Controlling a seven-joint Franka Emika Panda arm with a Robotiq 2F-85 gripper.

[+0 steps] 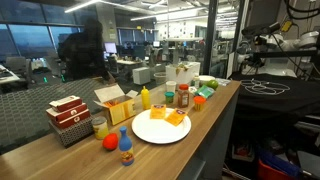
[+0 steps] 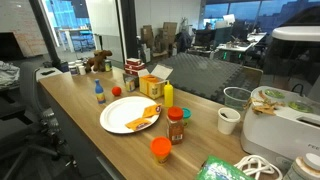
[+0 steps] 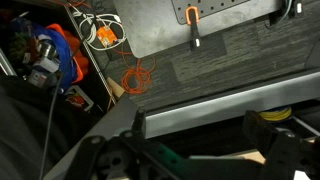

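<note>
In the wrist view my gripper is open over the dark floor and a metal frame edge, its fingers (image 3: 138, 124) wide apart with nothing between them. Neither exterior view shows the gripper clearly. A white plate (image 1: 150, 129) lies on the wooden counter with orange-and-white pieces (image 1: 177, 117) on its rim side. Around it stand a blue bottle (image 1: 125, 150), a red round item (image 1: 111, 142), a yellow bottle (image 2: 168, 96) and a red-lidded jar (image 2: 175, 128). An orange cup (image 2: 160, 149) is near the counter's front edge.
An open cardboard box (image 1: 115, 105) and stacked red-topped boxes (image 1: 69, 111) line the back of the counter. A clear container (image 2: 236, 97), white cup (image 2: 228, 121) and green item (image 2: 221, 170) crowd the other end. Cables (image 3: 137, 75) lie on the floor.
</note>
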